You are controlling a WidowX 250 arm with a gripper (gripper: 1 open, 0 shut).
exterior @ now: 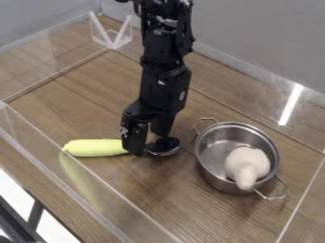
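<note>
My black gripper (152, 137) is lowered to the wooden table, open, its fingers around or just over a dark, shiny spoon-like object (165, 147); the exact contact is hidden. The pale yellow-green handle of the spoon lies to the left of the gripper. A metal pot (219, 137) with two handles stands to the right, holding a pale, rounded object (246, 161) with a narrower end.
A clear plastic bracket (112, 34) stands at the back left. The wooden table (89, 95) is otherwise clear at the back and along the front. Pale walls bound it behind and to the right.
</note>
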